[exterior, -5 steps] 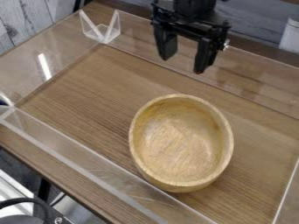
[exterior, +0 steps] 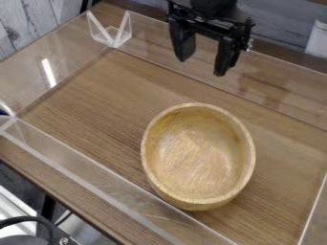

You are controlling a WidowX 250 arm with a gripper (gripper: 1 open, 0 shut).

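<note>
My black gripper (exterior: pixel 205 50) hangs over the back middle of the wooden table, open, its two dark fingers apart with nothing visible between them. A large empty wooden bowl (exterior: pixel 194 157) rests on the front middle of the table, below and clear of the gripper.
Clear plastic walls edge the table (exterior: pixel 102 105) at left and front. A small clear object (exterior: pixel 111 29) stands at the back left, and a white object (exterior: pixel 320 36) at the back right. The wood left of the bowl is bare.
The gripper has shifted very slightly upward, toward the back of the table. The bowl is unchanged.
</note>
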